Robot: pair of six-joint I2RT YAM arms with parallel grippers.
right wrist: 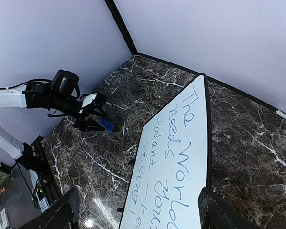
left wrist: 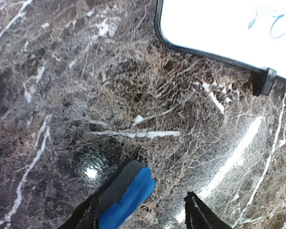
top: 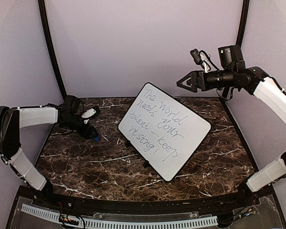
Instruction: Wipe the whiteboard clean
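The whiteboard [top: 164,131] stands tilted at mid-table, covered in blue handwriting: "The World needs your talent – keep rising!" Left of it is a blue and dark grey eraser, also visible as a small blue block [right wrist: 107,124] in the right wrist view. My left gripper is open at the eraser, whose near end runs out of frame beside the left finger; a gap shows to the right finger [left wrist: 200,214]. Contact with the eraser cannot be made out. High behind the board's right side, my right gripper [top: 188,81] is open and empty.
Black clips [top: 146,164] stick out from the board's lower left edge. Bare dark marble table [top: 86,171] lies in front and to the left. Pale walls [top: 133,47] enclose the back and sides.
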